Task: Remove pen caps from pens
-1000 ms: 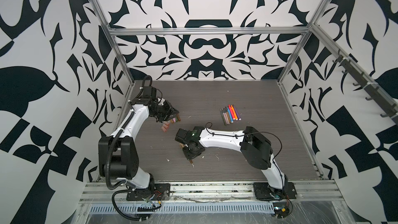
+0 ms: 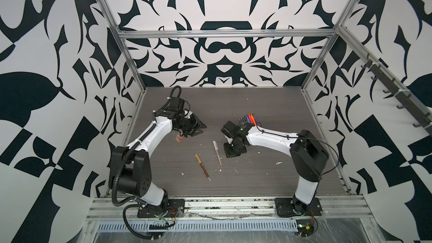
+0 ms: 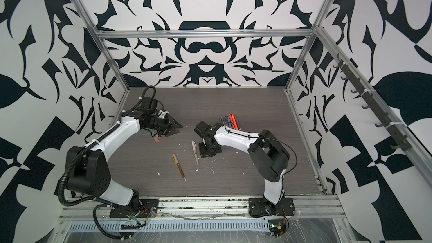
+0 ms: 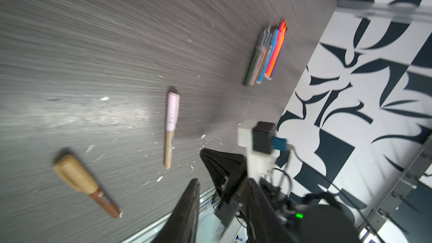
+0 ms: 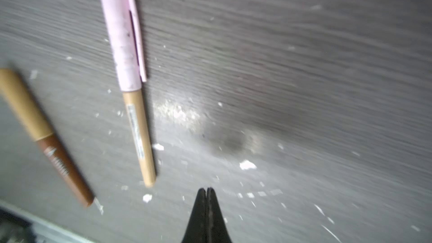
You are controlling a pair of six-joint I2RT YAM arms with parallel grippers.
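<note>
A pen with a pale pink cap and tan barrel (image 5: 139, 135) lies flat on the table, its cap (image 5: 120, 40) still on. Apart from it, to its left, rests a brown pen (image 5: 65, 168) wearing an ochre cap (image 4: 76, 172). My right gripper is shut, its fingertips touching with nothing between them; the pink-capped pen lies outside them, to the left. Over the table's left side my left gripper is open and empty. Reddish loose caps (image 2: 179, 138) show beneath it, the others hidden by the gripper.
Several uncapped pens (image 4: 265, 54) lie side by side at the back right, partly behind the right arm in the top left view. White scraps (image 5: 247, 165) litter the dark table (image 2: 261, 184). The back centre of the table is clear.
The right gripper has moved right and towards the back. Its fingers closed to the right of the pink-capped pen and missed it. The left arm has moved slightly right.
</note>
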